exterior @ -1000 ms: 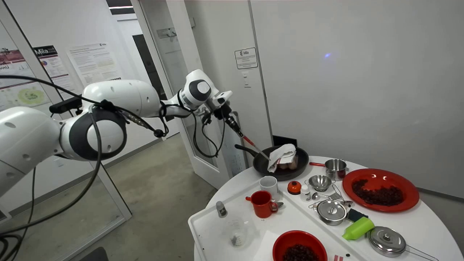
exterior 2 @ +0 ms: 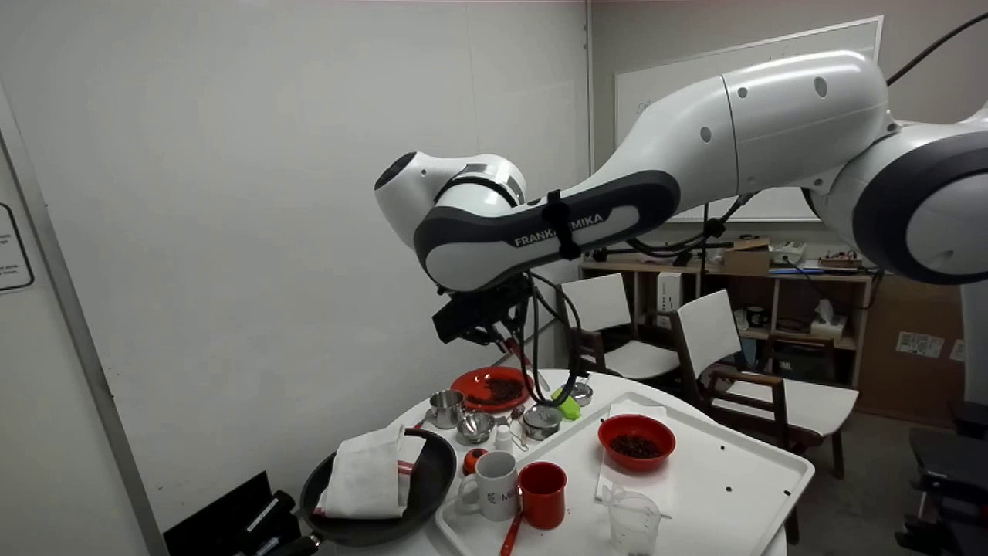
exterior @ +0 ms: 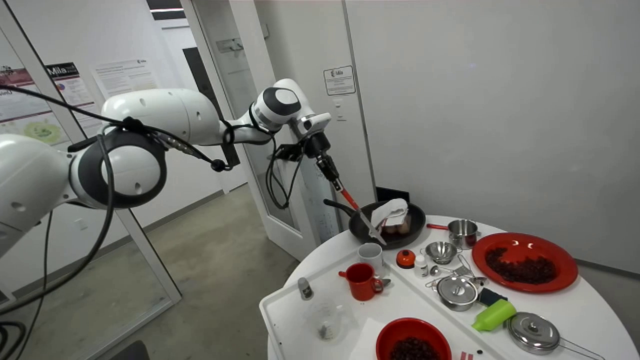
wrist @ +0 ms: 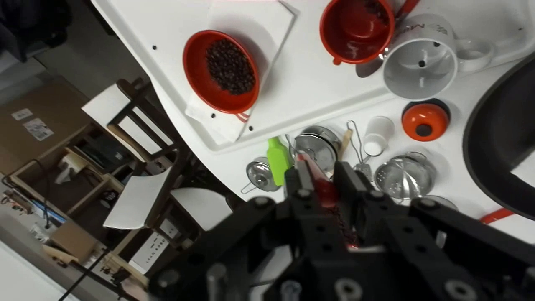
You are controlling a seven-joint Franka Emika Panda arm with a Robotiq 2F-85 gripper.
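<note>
My gripper [exterior: 337, 185] is shut on the red handle [exterior: 348, 198] of a utensil, high over the table. Its long metal end [exterior: 371, 226] slants down and, in exterior view 1, crosses in front of the black pan; whether it touches anything there is unclear. From the wrist, the handle [wrist: 326, 193] runs between the two dark fingers, pointing away from the camera. In exterior view 2 the gripper is largely hidden behind its mount, with part of the red handle [exterior 2: 515, 348] showing below.
The pan [exterior 2: 435, 472] holds a folded white towel [exterior 2: 366, 477]. A tray [exterior: 282, 312] carries a red bowl [exterior: 414, 327] of dark beans, a red mug [exterior: 361, 282] and a grey-white mug [exterior: 370, 255]. Beyond stand a red plate [exterior: 522, 240] with beans and several small metal pots.
The arm has risen and its wrist has shifted right in exterior view 1. The held utensil's tip has moved right and lower in the picture. The things on the table look unmoved.
</note>
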